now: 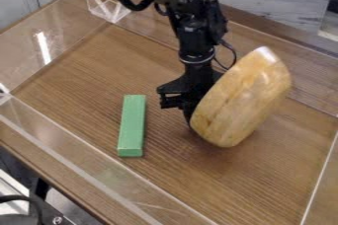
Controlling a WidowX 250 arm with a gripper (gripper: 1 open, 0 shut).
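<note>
The black robot gripper reaches down from the top onto the wooden table, right beside a large tan, wood-coloured oblong object that leans to the right and hides part of the fingers. Whether the fingers are open or shut on it is unclear. A green bar lies flat on the table to the gripper's lower left, apart from it.
The wooden tabletop is mostly bare on the left and lower right. Pale wooden boards line the back. A clear plastic edge shows at the left, and a black cable at the lower left.
</note>
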